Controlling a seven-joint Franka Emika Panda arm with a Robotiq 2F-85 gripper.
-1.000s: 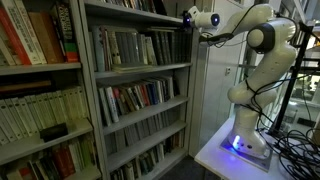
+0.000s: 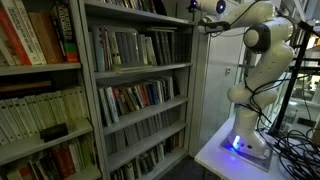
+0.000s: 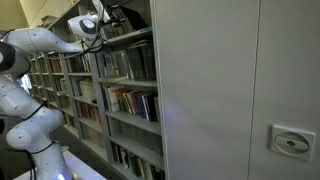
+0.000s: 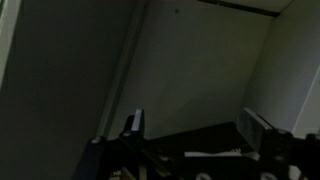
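Observation:
My arm reaches up high, with its gripper by the upper end of the bookcase, close to the top shelf. In the wrist view the gripper stands open, its two dark fingers wide apart. Nothing shows between them. Behind them is a dim, plain grey surface, with a dark band and a small pale strip low down; the view is too dark to tell what these are. Upright books fill much of the upper shelf below the gripper. In exterior view 1 the gripper is small and partly cut by the top edge.
The tall grey bookcase holds several shelves of books. Beside it in exterior view 2 stands a broad, pale panel close to the arm's reach. A white table carries the arm's base, and loose black cables lie behind it.
The wrist and gripper have risen toward the top edge of exterior view 1, and the forearm has lifted with them. The books and shelves look the same.

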